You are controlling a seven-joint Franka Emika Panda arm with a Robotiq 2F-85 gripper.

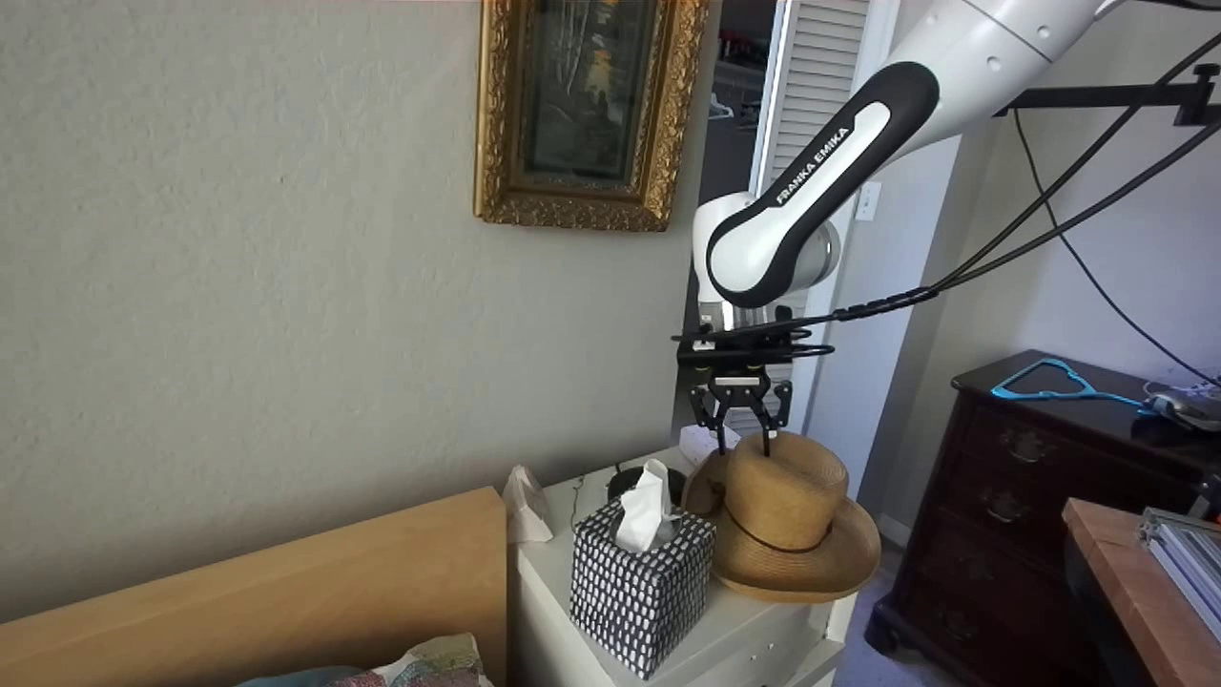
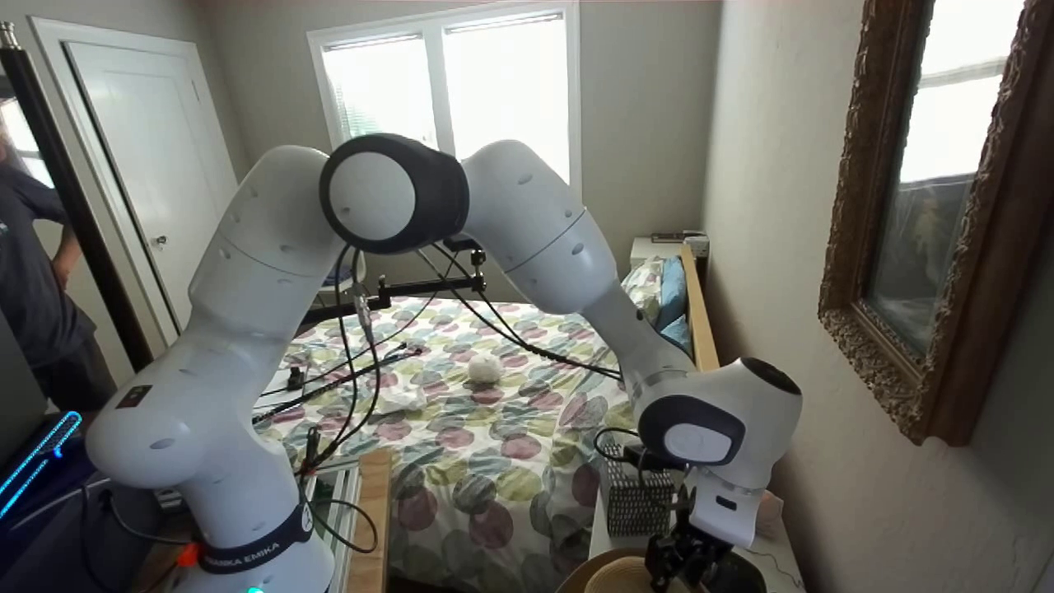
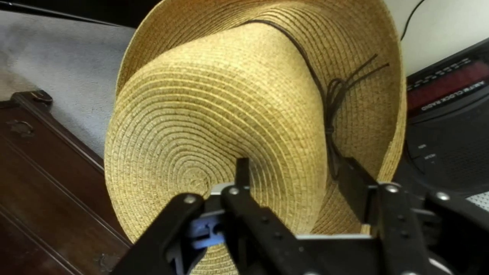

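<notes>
A tan straw hat with a thin dark cord around its crown rests on the white cabinet. My gripper points down at the side of the crown in exterior view 1. In the wrist view the gripper is open, straddling the crown's edge: one finger is over the crown's top, the other outside its wall, above the brim by the knotted cord. Whether either finger touches the straw I cannot tell. Exterior view 2 shows only part of the hat, beside the dark gripper.
A black-and-white tissue box stands right beside the hat. A black clock radio sits close to the brim. Behind are the wall and a gold-framed picture. A dark wooden dresser stands apart at the right.
</notes>
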